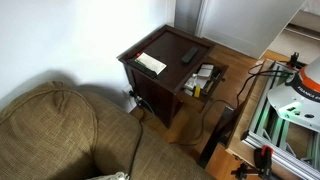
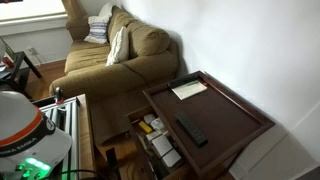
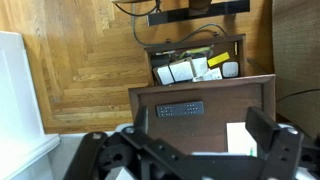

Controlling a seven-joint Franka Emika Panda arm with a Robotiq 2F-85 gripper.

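In the wrist view my gripper stands open, its dark fingers apart and nothing seen between them. Below it is a dark brown side table (image 3: 172, 131) with its drawer (image 3: 152, 65) pulled out. A black remote control (image 3: 180, 109) lies on the tabletop, and a white sheet or booklet (image 3: 240, 138) is partly covered by the right finger. Inside the drawer are several small items, among them a yellow one (image 3: 218, 59) and white ones (image 3: 181, 71). Exterior view 1 also shows the remote (image 1: 189, 54) and the booklet (image 1: 150, 63). Neither exterior view shows the gripper.
A brown couch (image 1: 60, 125) stands beside the table, with a white wall (image 2: 240, 40) behind it. The robot's base (image 1: 298, 100) is on a wooden stand opposite the drawer. Black cables (image 1: 205, 125) trail over the wooden floor between them.
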